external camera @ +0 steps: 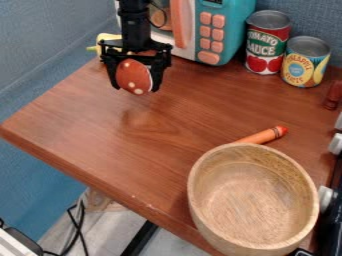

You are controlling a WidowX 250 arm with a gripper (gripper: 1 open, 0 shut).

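Observation:
My black gripper (135,62) hangs over the back left of the wooden table, shut on a red spotted ball-like object (134,76) with white dots, held above the tabletop. A pale wooden bowl (253,200) sits at the front right, with an orange crayon-like stick (257,138) lying just behind it.
At the back stand a teal toy microwave (211,30), a tomato sauce can (265,48) and a yellow-labelled can (303,65). A small yellow object (106,40) is behind my gripper. The middle and left of the table (94,130) are clear.

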